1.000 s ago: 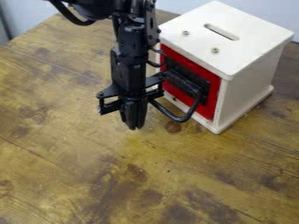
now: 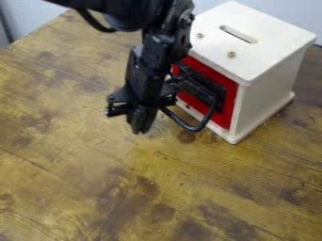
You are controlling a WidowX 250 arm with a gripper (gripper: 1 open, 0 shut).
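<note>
My black gripper [image 2: 141, 115] hangs low over the wooden table just left of a white wooden box [image 2: 258, 66]. The box has a red front [image 2: 221, 117] with a black panel and a black looped handle that sticks out toward me, beside the gripper's fingers. The gripper looks shut, with nothing visible between its fingers. The arm covers part of the box's front and handle.
The box has a slot and two small knobs on top. The wooden table [image 2: 75, 179] is bare to the left and in front, and a pale wall runs along the back.
The upper part of the gripper has come right toward the box front. The box stands in the same place.
</note>
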